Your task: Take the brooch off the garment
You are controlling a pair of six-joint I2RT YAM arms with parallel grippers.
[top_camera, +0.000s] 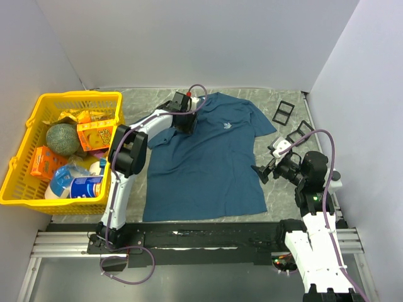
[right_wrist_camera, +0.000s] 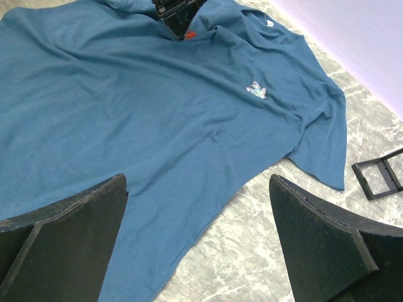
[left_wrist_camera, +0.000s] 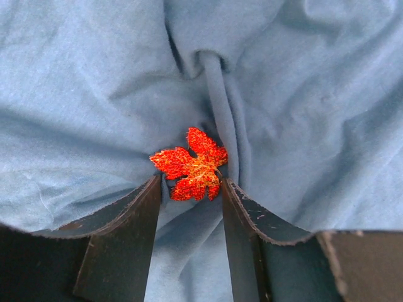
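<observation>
A dark blue garment (top_camera: 204,182) lies spread on the table. My left gripper is down on its upper left part, fingers part open on either side of a red leaf-shaped brooch (left_wrist_camera: 194,166), with folds of cloth raised beside it. From above, the left gripper largely hides that brooch. A white leaf shape (right_wrist_camera: 257,89) sits on the upper right of the garment. My right gripper (top_camera: 266,168) stands open at the garment's right edge, nothing between its fingers.
A yellow basket (top_camera: 19,182) full of groceries stands at the left. Black frames (top_camera: 283,112) lie at the back right of the table. Grey walls surround the workspace.
</observation>
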